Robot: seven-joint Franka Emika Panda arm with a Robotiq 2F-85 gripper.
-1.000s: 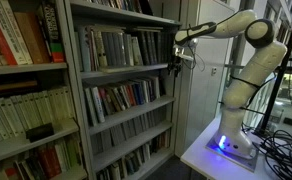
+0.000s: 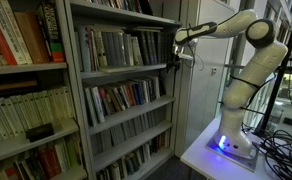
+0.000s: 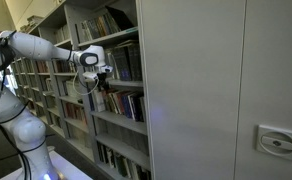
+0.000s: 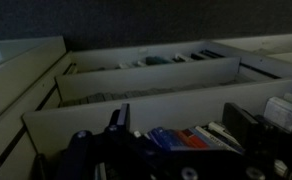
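My gripper (image 2: 173, 66) hangs in front of the right end of the tall bookcase (image 2: 83, 100), near the height of an upper shelf. In exterior view 2, the gripper (image 3: 103, 78) is small and dark against the shelves. Two dark fingers stand apart at the bottom of the wrist view, so the gripper is open, and nothing shows between its fingertips. Beyond them, blue and red book spines (image 4: 171, 138) are partly covered by the gripper. Upright dark books (image 2: 116, 48) fill the upper shelf, and more books (image 2: 124, 98) stand on the shelf below.
White shelf boards (image 4: 146, 78) cross the wrist view. To the bookcase's left, another case holds brown and orange books (image 2: 16, 32). A plain white panel (image 3: 196, 90) stands to its right. The white table (image 2: 211, 160) under the arm is mostly bare, with cables (image 2: 281, 150) beside it.
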